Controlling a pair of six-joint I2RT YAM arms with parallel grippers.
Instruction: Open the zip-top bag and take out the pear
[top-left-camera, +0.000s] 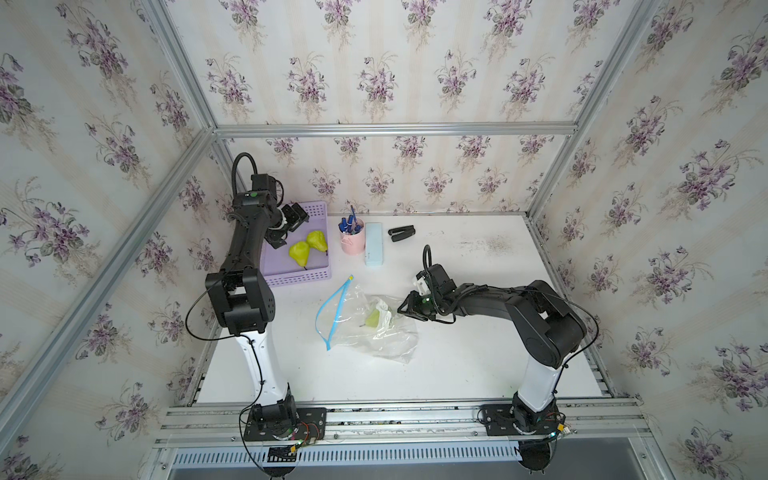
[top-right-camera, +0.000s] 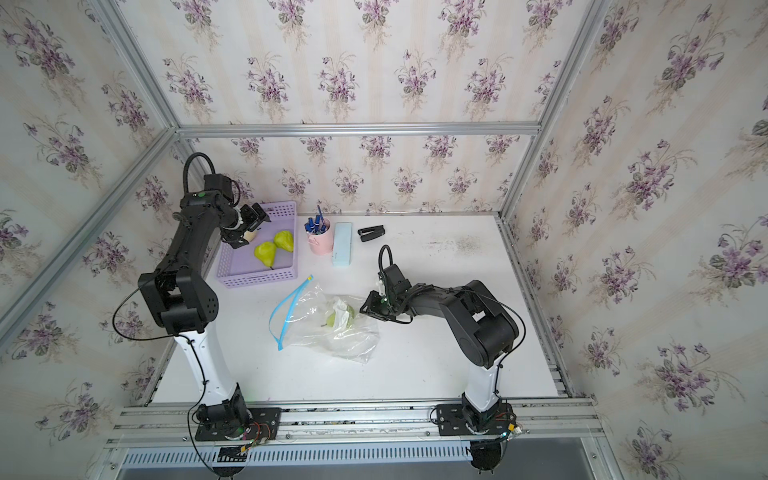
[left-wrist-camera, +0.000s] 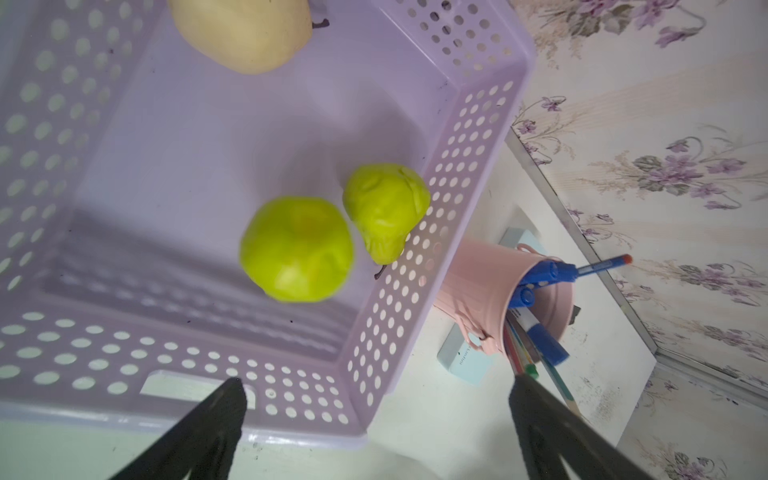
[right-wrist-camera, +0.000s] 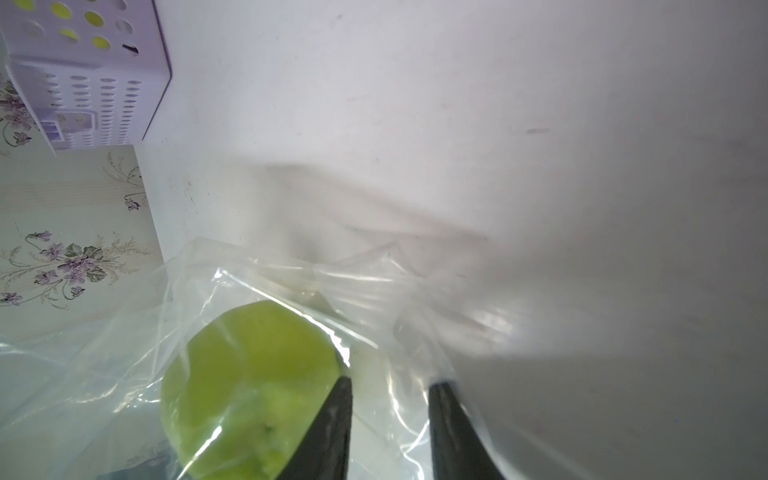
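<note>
A clear zip bag (top-left-camera: 356, 340) with blue seal lies mid-table, a green pear (right-wrist-camera: 248, 384) inside it. My right gripper is part open at the bag's right end, crinkled film around its fingertips; whether film is pinched is unclear. My left gripper hangs open over the lilac basket (left-wrist-camera: 80, 376), which holds two green pears, the nearer (left-wrist-camera: 297, 248) and the farther (left-wrist-camera: 385, 204), plus a pale fruit (left-wrist-camera: 238, 28).
A pink pen cup (top-left-camera: 353, 242), a light blue box (top-left-camera: 373, 244) and a black stapler (top-left-camera: 401, 233) stand along the back. The right rear of the table is clear.
</note>
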